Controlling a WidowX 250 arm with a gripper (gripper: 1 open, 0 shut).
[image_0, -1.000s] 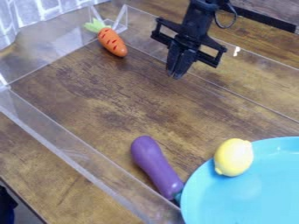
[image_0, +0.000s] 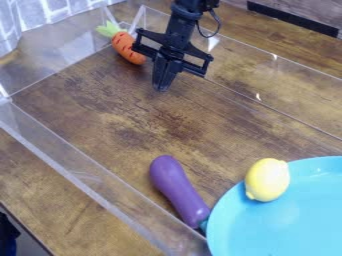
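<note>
My black gripper (image_0: 162, 78) is low over the wooden floor of the clear-walled tray at the upper middle, its fingertips shut with nothing visible between them. An orange toy carrot (image_0: 127, 48) with a green top lies just left of it, partly behind the gripper's body. A purple eggplant (image_0: 179, 190) lies at the bottom middle, and a yellow lemon (image_0: 267, 180) rests on the blue plate (image_0: 287, 230) at the lower right.
Clear plastic walls (image_0: 74, 170) bound the area on the left and back. The middle of the wooden floor is bare, with free room between the gripper and the eggplant.
My gripper has moved left, toward the carrot, and slightly toward the front. The objects appear to lie where they were.
</note>
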